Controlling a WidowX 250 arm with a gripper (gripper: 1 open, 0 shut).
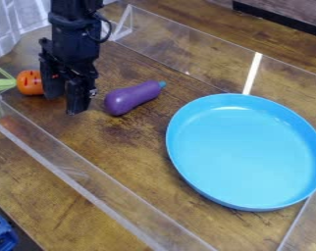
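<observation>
My black gripper [72, 94] hangs low at the upper left, between an orange carrot-like or pumpkin-like toy [32, 82] with green leaves and a purple eggplant [131, 97] to its right. Its fingers point down near the tabletop; whether they are open or shut, or hold anything, I cannot tell at this size. A large blue plate [243, 149] lies on the right.
The wooden table [134, 196] is bare in the lower middle. Clear plastic walls run along the left and lower edges. A blue object [1, 235] shows at the bottom left corner.
</observation>
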